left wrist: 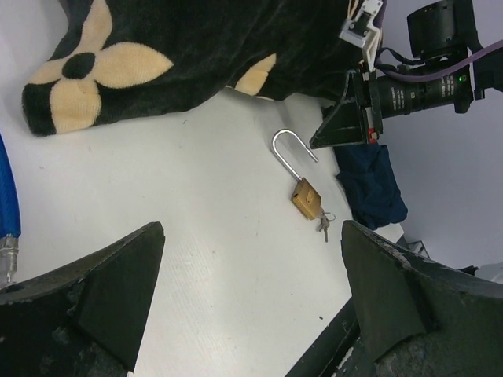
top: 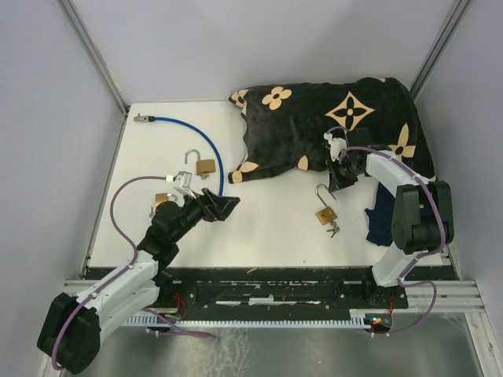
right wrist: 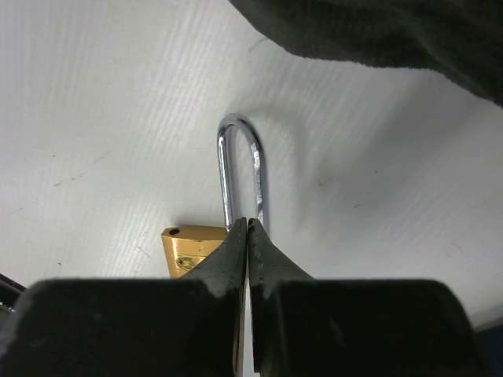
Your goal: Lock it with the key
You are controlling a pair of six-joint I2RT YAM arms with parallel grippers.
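A brass padlock [top: 326, 215] with a long open shackle [top: 321, 191] lies on the right half of the white board, a small key ring with key [top: 334, 232] at its lower end. My right gripper [top: 335, 184] is just above the shackle; in its wrist view its fingers [right wrist: 287, 330] are closed together over the padlock body [right wrist: 192, 243], and whether anything is between them is hidden. My left gripper [top: 222, 204] stands open over the left half, its fingers apart in the left wrist view.
A black patterned cloth [top: 291, 126] covers the back right, a navy cloth [top: 380, 220] the right edge. Other padlocks [top: 205, 166] and a blue cable [top: 196, 130] lie at the left. The middle is clear.
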